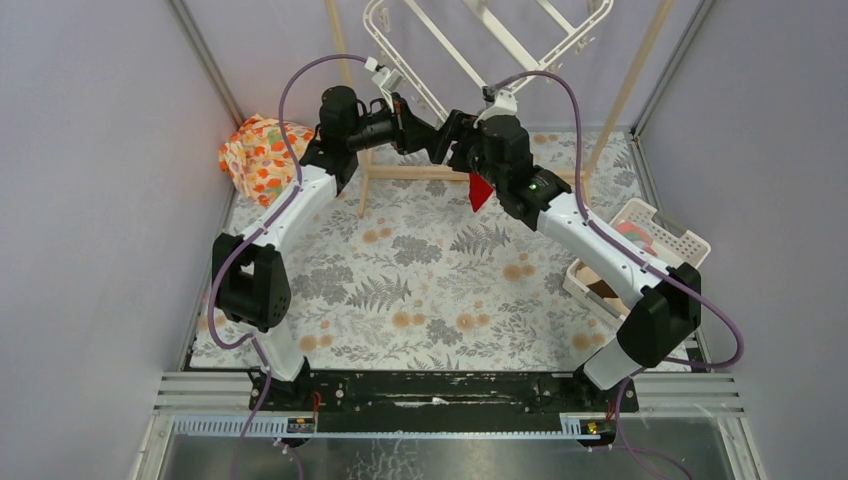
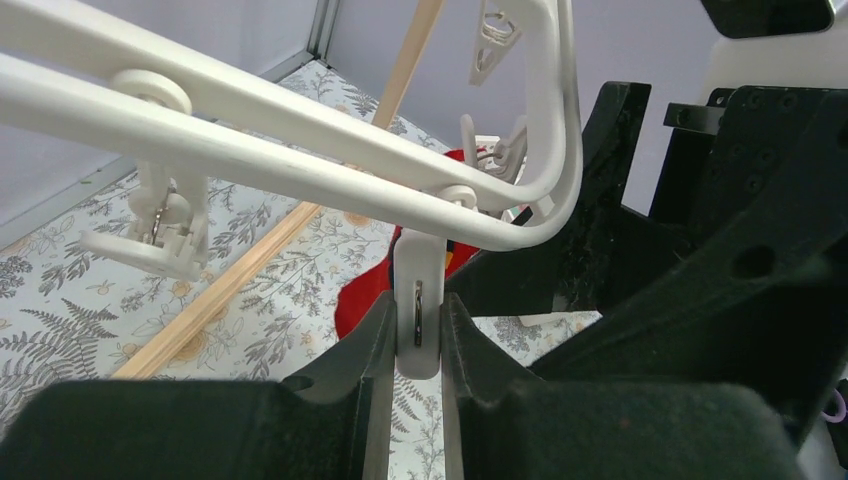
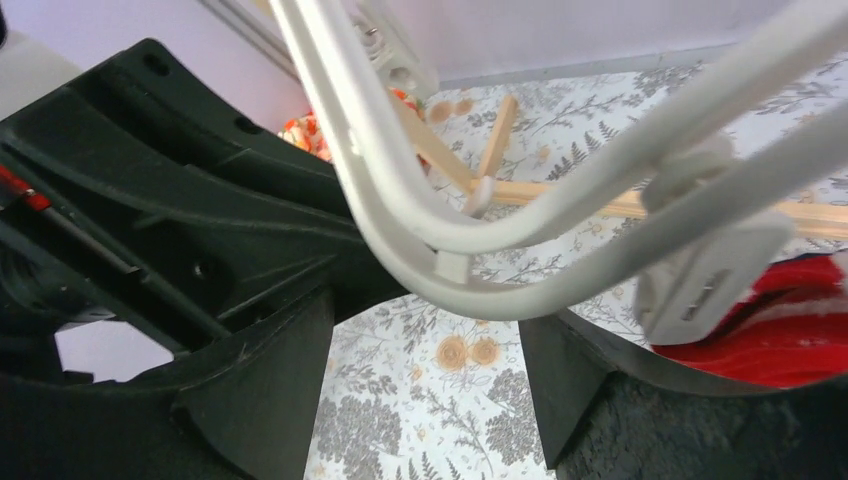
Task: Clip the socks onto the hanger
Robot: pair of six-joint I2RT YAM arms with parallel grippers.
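Note:
The white hanger [image 1: 452,57] hangs at the back. My left gripper is shut on one of its white clips [image 2: 418,275] below the frame. A red sock [image 1: 479,190] hangs behind that clip, and shows at the lower right in the right wrist view [image 3: 770,330]. My right gripper stands open just under the hanger's curved corner, close against the left gripper; nothing shows between its fingers. From above, both grippers meet at the hanger's front corner and partly hide each other.
A white basket [image 1: 690,245] with socks sits at the right. A patterned orange cloth [image 1: 255,160] lies at the back left. Wooden bars of the stand cross behind the hanger. The middle of the floor is clear.

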